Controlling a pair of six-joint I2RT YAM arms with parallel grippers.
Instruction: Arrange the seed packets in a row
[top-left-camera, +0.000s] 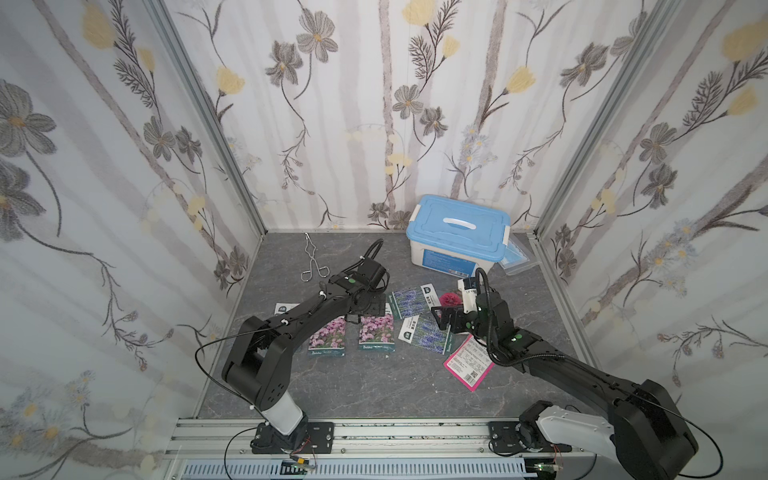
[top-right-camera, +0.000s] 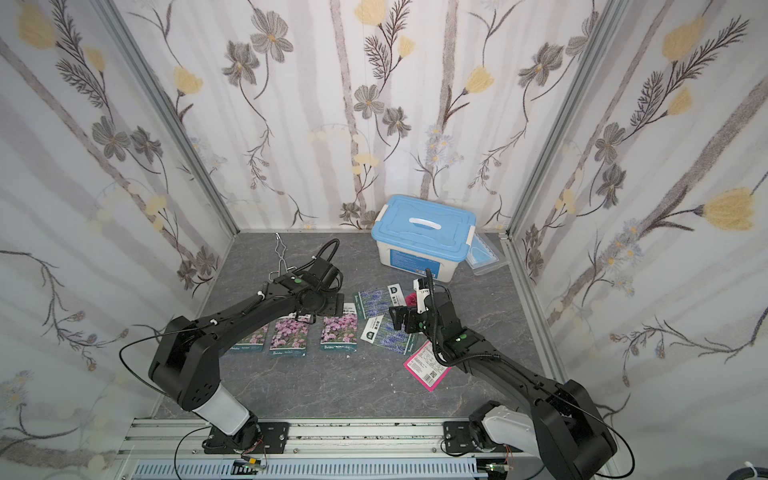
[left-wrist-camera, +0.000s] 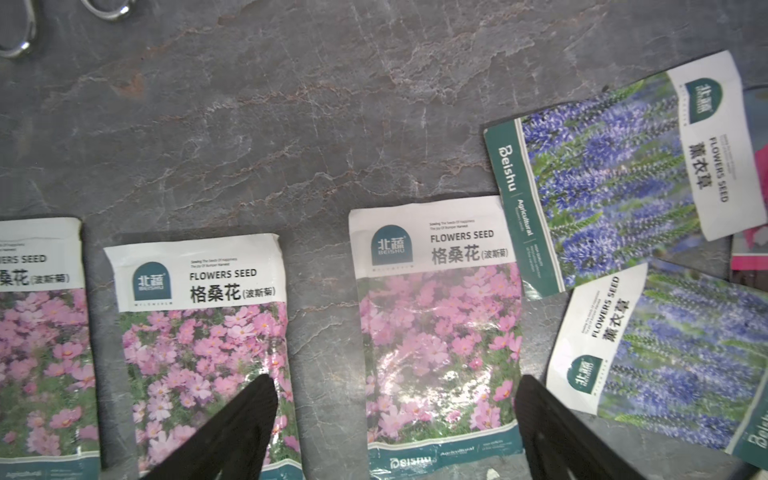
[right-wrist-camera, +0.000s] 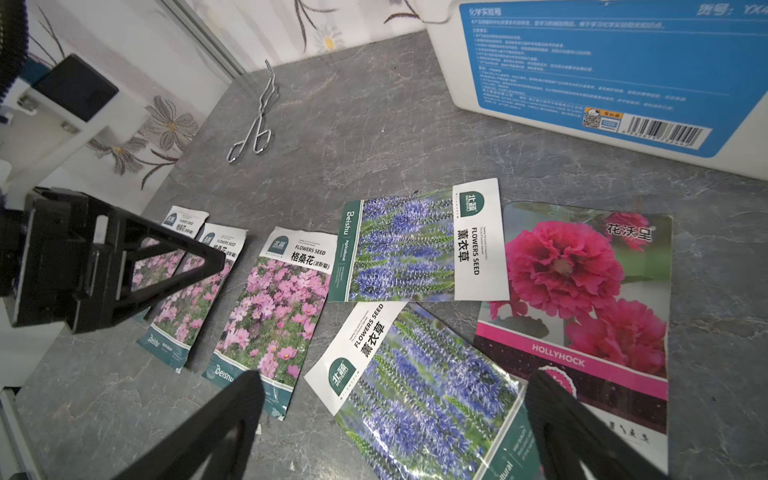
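Three pink-flower packets stand upright in the left wrist view: a left packet (left-wrist-camera: 40, 352), a middle packet (left-wrist-camera: 200, 344) and a right packet (left-wrist-camera: 436, 320), with a wider gap before the right one. My open left gripper is above them, empty. A tilted lavender packet (left-wrist-camera: 616, 176) meets the right packet's upper corner. Below it lies another lavender packet (right-wrist-camera: 432, 392), slanted, beneath my open, empty right gripper. A hollyhock packet (right-wrist-camera: 576, 272) lies partly under the lavender ones. A pink-edged packet (top-left-camera: 469, 362) shows its printed side.
The blue-lidded box (top-left-camera: 457, 232) stands behind the packets, with a clear plastic bag (top-left-camera: 518, 256) beside it. Metal tongs (top-left-camera: 314, 260) lie at the back left. The table's front strip is clear.
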